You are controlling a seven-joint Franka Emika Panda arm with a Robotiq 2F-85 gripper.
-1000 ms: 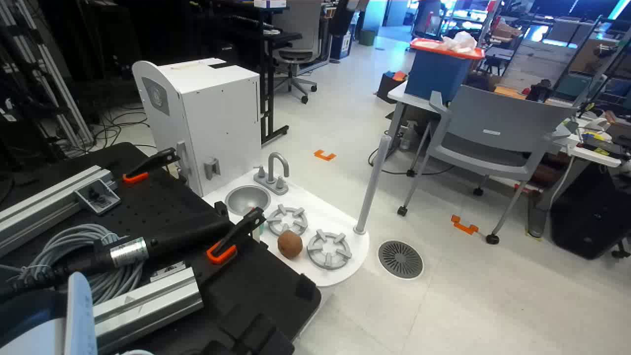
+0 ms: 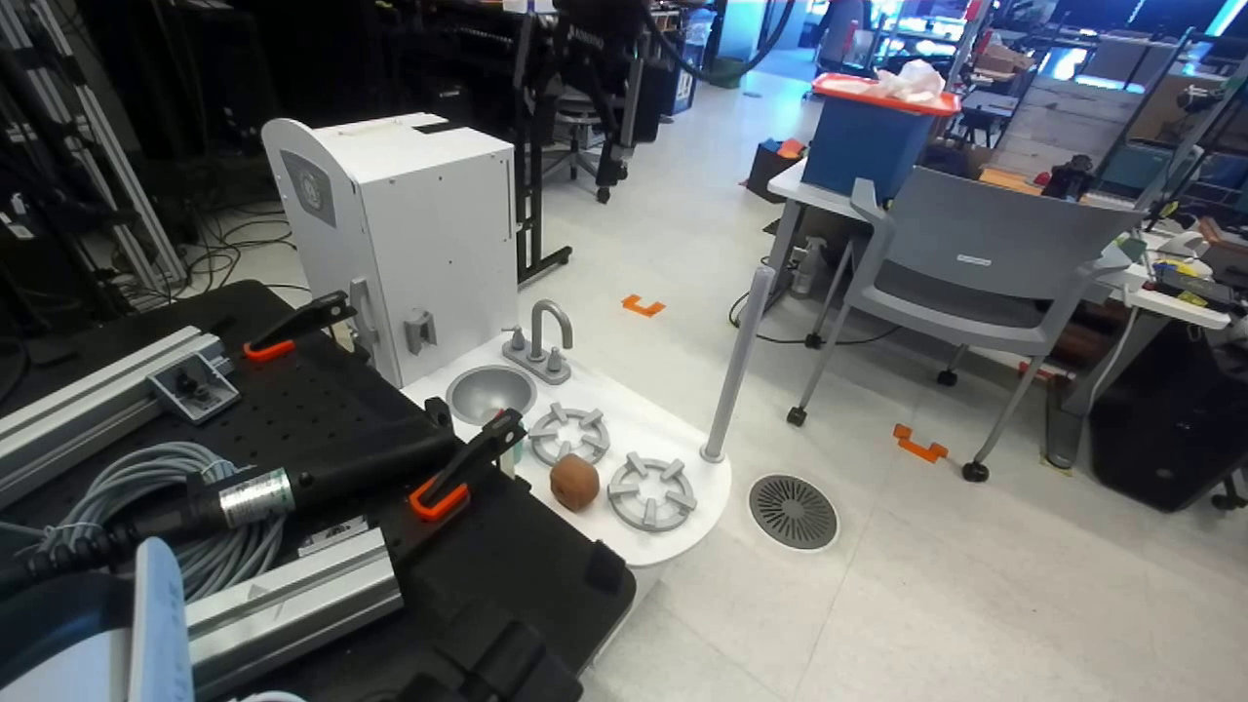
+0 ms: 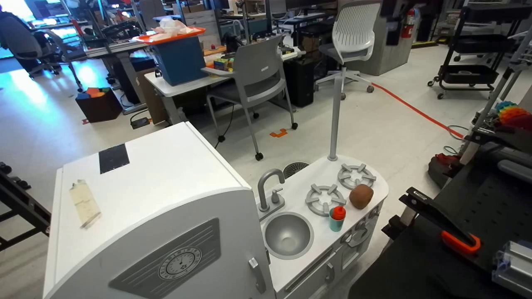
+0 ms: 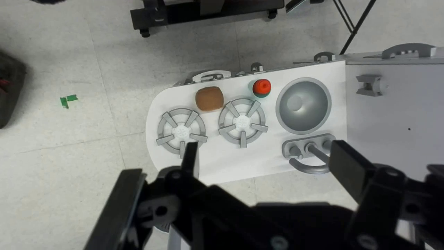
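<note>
Wide open and empty, my gripper hangs high above the toy kitchen's white counter, as the wrist view shows. In exterior view 1 the gripper appears dark at the top, well above the counter. A brown rounded object rests on the counter's front side, beside the burners. Between it and the grey sink stands a teal cup with a red item in its top. The cup is mostly hidden behind a clamp in exterior view 1.
Two grey burners, one near the cup and one at the end, sit on the counter. A faucet, a tall grey post and the white cabinet rise around it. A black table with clamps adjoins the front.
The dark gripper and arm have come lower into the top of exterior view 1, left of where a small part showed before. The objects on the counter have not moved.
</note>
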